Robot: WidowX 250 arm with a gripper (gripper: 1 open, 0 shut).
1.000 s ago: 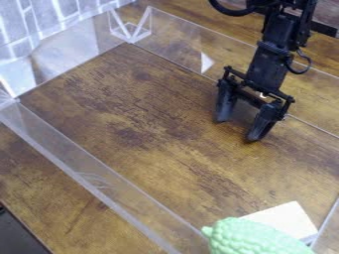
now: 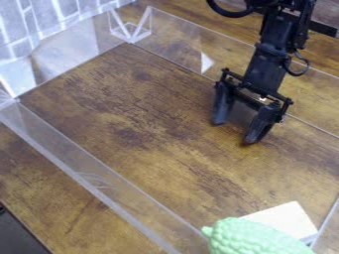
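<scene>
The black robot gripper [image 2: 239,120] hangs at the right middle of the camera view, low over the brown wooden surface [image 2: 126,139]. Its two fingers stand apart, the gripper open, with nothing visible between them. A green bumpy toy [image 2: 256,238] lies at the bottom right, cut off by the frame edge, with a white block [image 2: 286,217] just behind it, both well apart from the gripper.
Clear plastic walls [image 2: 93,179] border the work area on the left, back and right. A grey-and-white brick-patterned backdrop [image 2: 47,25] is at the back left. The middle and left of the surface are bare.
</scene>
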